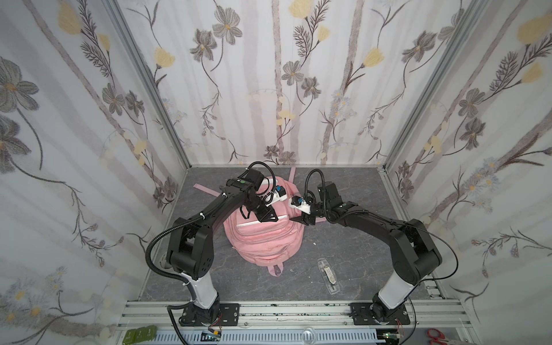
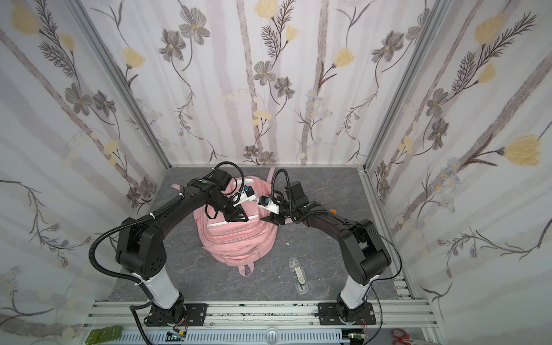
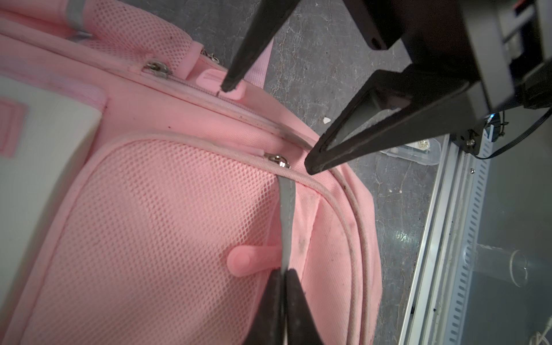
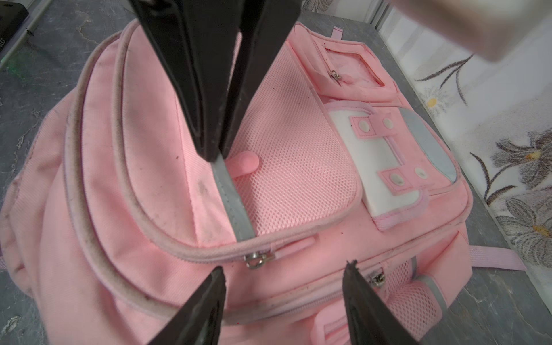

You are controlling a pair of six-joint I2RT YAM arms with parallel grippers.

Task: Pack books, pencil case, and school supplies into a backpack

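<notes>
The pink backpack [image 1: 258,247] lies flat in the middle of the grey table. In the left wrist view my left gripper is shut at the front mesh pocket [image 3: 143,241], its tips on the grey reflective strip beside a pink puller; whether it pinches anything is unclear. My right gripper stands open at the pocket's right side, its fingers either side of a small zipper pull [image 4: 257,258], nothing held. A clear case with a pale item inside [image 1: 329,276] lies right of the bag.
Both arms crowd over the bag. The table [image 1: 356,253] is fairly bare at the right. Red scissors [image 1: 437,336] and a green object [image 1: 138,333] lie beyond the front rail, and walls enclose the back and sides.
</notes>
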